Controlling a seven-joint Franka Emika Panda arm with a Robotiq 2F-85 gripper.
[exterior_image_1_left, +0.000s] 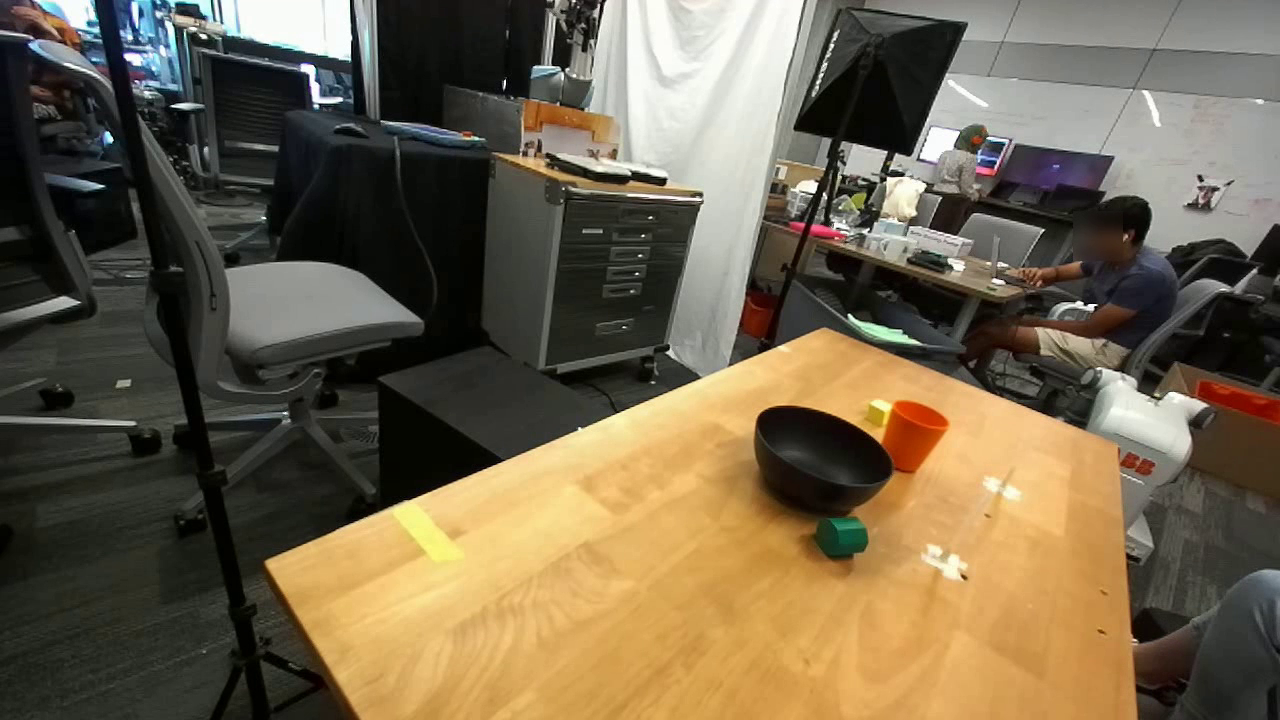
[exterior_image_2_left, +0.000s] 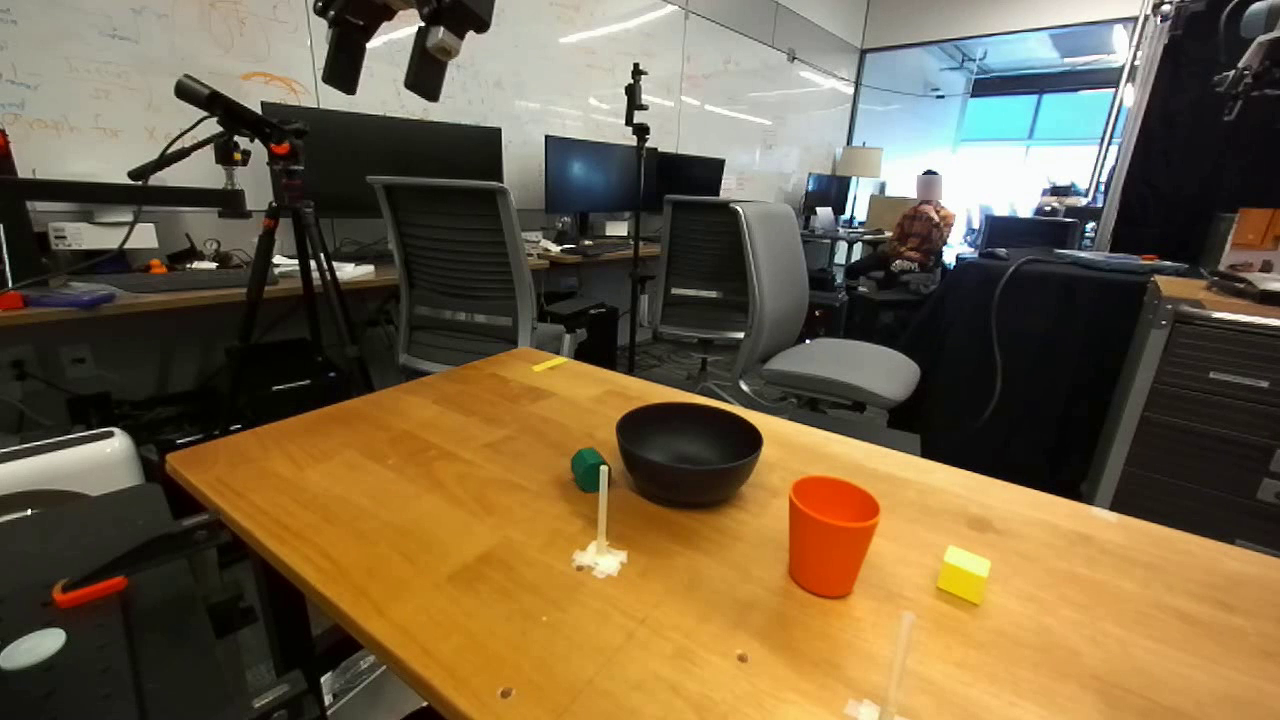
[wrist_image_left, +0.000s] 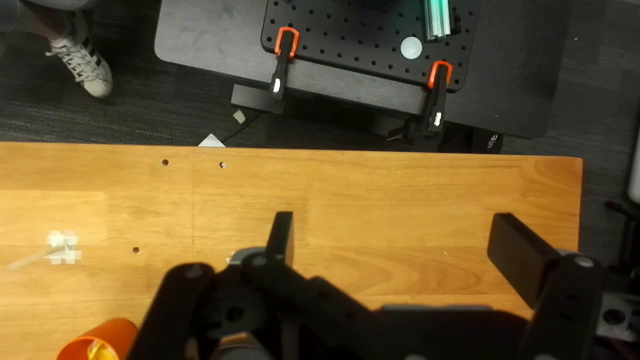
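Note:
High above the far left of the table in exterior view 2, my gripper (exterior_image_2_left: 381, 86) hangs with its fingers spread and only air between them. The wrist view shows the same gripper wide open over bare wood. A black bowl (exterior_image_2_left: 690, 454) rests on the table, with a green block (exterior_image_2_left: 587, 469) close beside it. Nearby, the orange cup (exterior_image_2_left: 830, 540) stands upright, and a yellow cube (exterior_image_2_left: 964, 575) sits just past it. The wrist view catches the cup (wrist_image_left: 114, 336) at its lower left, with something yellow visible inside; the bowl and green block are out of that view.
Two thin pale sticks, one of them a nearer stick (exterior_image_2_left: 602, 510), rise from white tape on the table. Yellow tape (exterior_image_1_left: 427, 532) marks the far end. Much of the tabletop (exterior_image_1_left: 624, 576) is clear. Beyond its edge lies a black perforated plate (wrist_image_left: 360, 42) with clamps.

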